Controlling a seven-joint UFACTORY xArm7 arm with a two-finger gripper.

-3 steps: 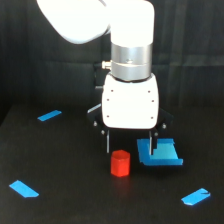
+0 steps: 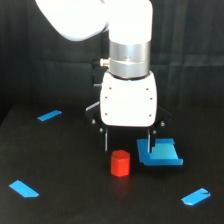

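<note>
A small red block stands on the dark tabletop near the middle of the camera view. Above and apparently behind it hangs my white-bodied gripper, pointing down. Its two thin dark fingers are spread wide, with nothing held between them. How far the fingertips are from the block in depth is hard to judge. To the right of the block lies a blue square tray with a lighter blue inside; it looks empty, and part of its left side is close to the right finger.
Blue tape strips mark the table at the back left, front left and front right. Otherwise the black surface around the block and tray is bare. A dark curtain hangs behind.
My gripper has shifted very slightly to the left and stays open. The red block and the blue tray have not moved.
</note>
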